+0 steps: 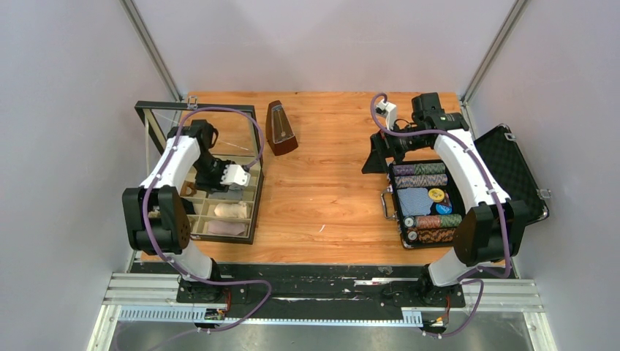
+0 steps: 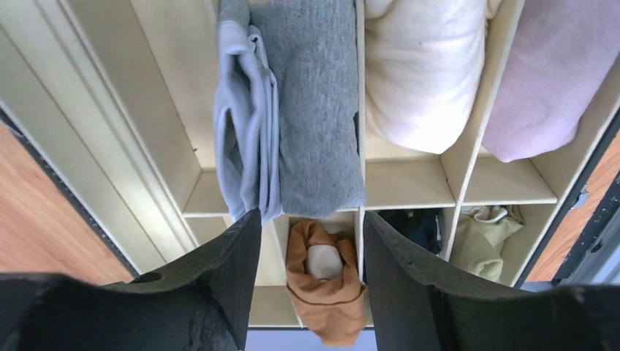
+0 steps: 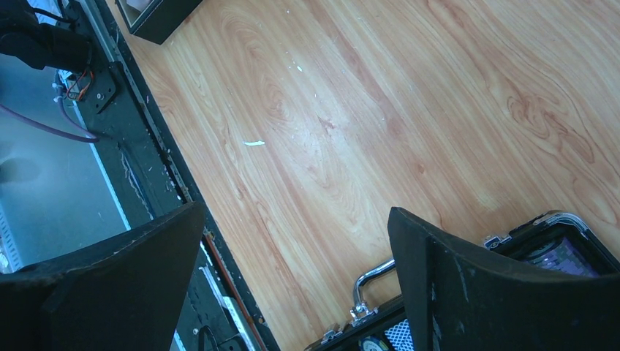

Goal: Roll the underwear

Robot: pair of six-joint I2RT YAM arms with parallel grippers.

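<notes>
My left gripper hangs over the divided cream box, its fingers apart and no cloth visibly clamped between them. Below the tips, in one compartment, lie a folded blue-grey cloth and a darker grey cloth side by side. Other compartments hold a cream roll, a pale pink roll, a brown cloth, an olive cloth and a dark cloth. Which piece is the underwear I cannot tell. Beside the open case, my right gripper is open and empty above the table.
A glass lid stands raised at the box's far side. Just right of it is a brown metronome. On the right, an open black case contains several rows of poker chips, cards and round dealer buttons. Bare wood lies between box and case.
</notes>
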